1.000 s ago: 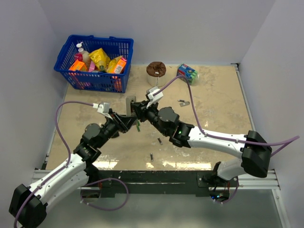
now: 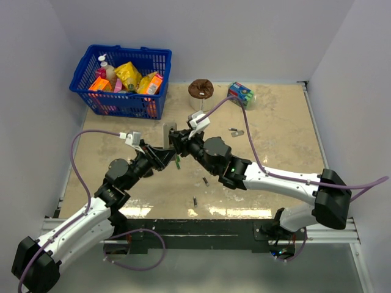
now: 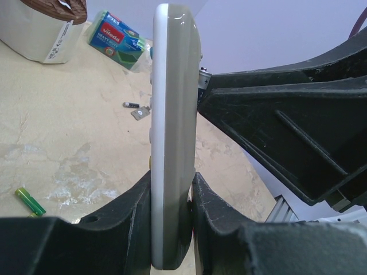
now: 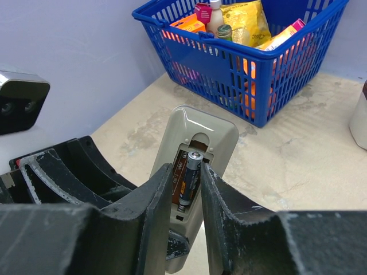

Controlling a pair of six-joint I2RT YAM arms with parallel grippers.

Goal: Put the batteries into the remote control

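The light-grey remote control (image 3: 175, 132) is held up off the table, with my left gripper (image 2: 164, 160) shut on its lower part. In the right wrist view the back of the remote (image 4: 202, 127) faces the camera, its battery compartment uncovered. A dark battery with a silver end (image 4: 190, 180) lies in the compartment, tilted in that view; whether it is fully seated I cannot tell. My right gripper is part open in front of the compartment, one finger on each side of the battery. Loose batteries (image 2: 195, 201) and a green-and-black one (image 3: 30, 201) lie on the table.
A blue basket (image 2: 116, 108) full of goods stands at the back left. Behind the arms are a white canister with a brown top (image 2: 200, 91) and a sponge pack (image 2: 241, 93). A small grey piece (image 3: 140, 113) lies beside another battery (image 3: 131, 105). The table's right side is clear.
The right arm and its cable have shifted very slightly, and the remote's visible end sits marginally farther right in the top view. The left arm looks still.
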